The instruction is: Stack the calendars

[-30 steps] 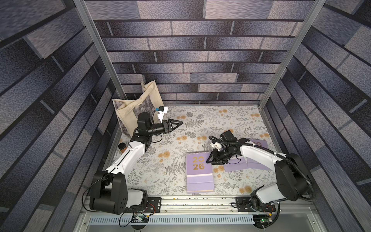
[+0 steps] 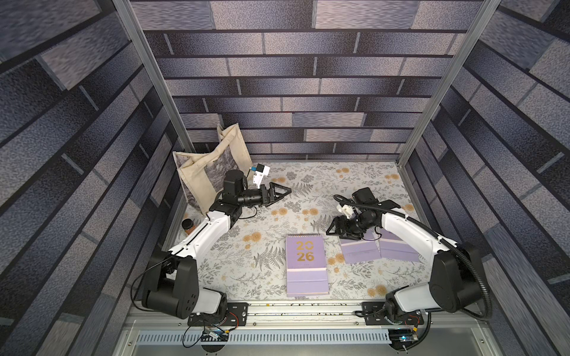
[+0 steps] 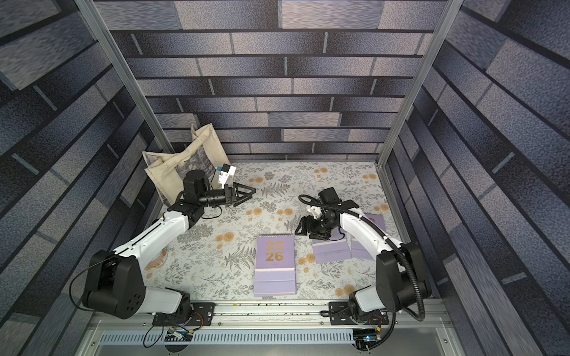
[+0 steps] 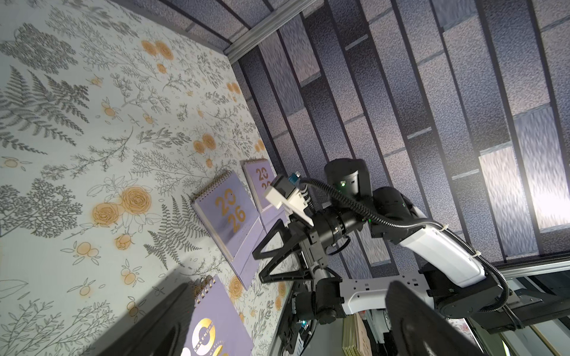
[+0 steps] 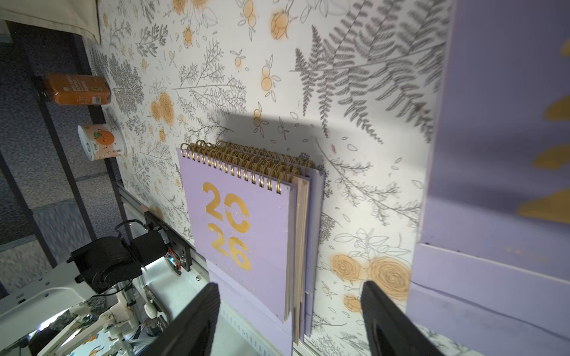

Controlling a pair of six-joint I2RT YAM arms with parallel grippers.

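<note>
A stack of purple 2026 calendars [image 2: 307, 261] lies near the table's front middle. In the right wrist view the stack [image 5: 243, 231] shows several layers, edges slightly offset and gold spirals at the top. Two more purple calendars lie side by side to its right: the nearer one [image 2: 361, 254] and the far-right one [image 2: 399, 249], both partly covered by the right arm. My right gripper [image 2: 333, 227] hovers over the nearer calendar's left edge, off the stack's upper right corner, its fingers apart and empty. My left gripper [image 2: 287, 192] is open and empty over bare table farther back.
A beige fabric bag [image 2: 204, 169] stands at the back left. In the right wrist view an orange bottle [image 5: 77, 89] and a white cup [image 5: 102, 141] stand near the table's left edge. The back and centre of the patterned tabletop are clear.
My right gripper has moved back and to the right, away from the stack's upper right corner. My left gripper has shifted to the right. The calendars have not visibly moved.
</note>
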